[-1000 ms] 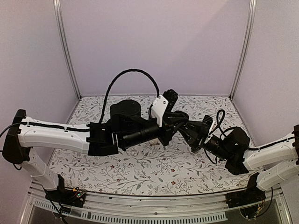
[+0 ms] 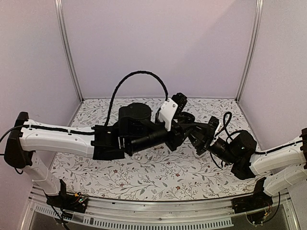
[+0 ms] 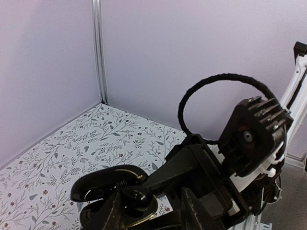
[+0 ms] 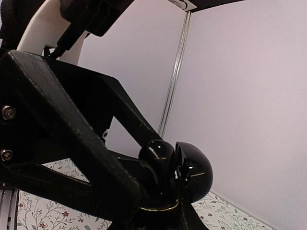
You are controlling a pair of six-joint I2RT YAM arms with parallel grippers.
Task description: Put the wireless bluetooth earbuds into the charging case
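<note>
A glossy black charging case with its lid raised is held up at my right gripper, which is shut on it, over the middle of the table. A black earbud sits at the case's opening in the left wrist view. In the right wrist view the case shows behind the black fingers. My left gripper meets the right one from the left, its fingertips close round the earbud; how far apart they stand is hard to tell.
The patterned table is clear at the front. Pale walls enclose the back and sides. Small pale items lie under the left arm, mostly hidden.
My left gripper and wrist have shifted slightly to the right, closer onto the right gripper. The right arm looks almost unmoved.
</note>
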